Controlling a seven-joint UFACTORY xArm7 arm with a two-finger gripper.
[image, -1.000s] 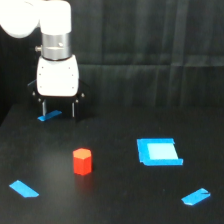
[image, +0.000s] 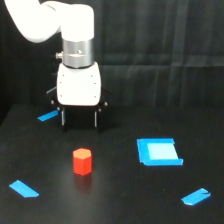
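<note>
A small red block rests on the black table, left of the middle. My gripper hangs beyond and above it, pointing down, its two thin dark fingers apart and nothing showing between them. To the right lies a flat white square with blue tape around its edges. The block and the square are well apart, and the gripper touches neither.
Strips of blue tape lie at the back left, front left and front right. A dark curtain hangs behind the table. Between block and square the black surface is bare.
My gripper has shifted right and lower in the view, coming closer to the red block. Its fingers remain apart. The block and the taped square have stayed where they were.
</note>
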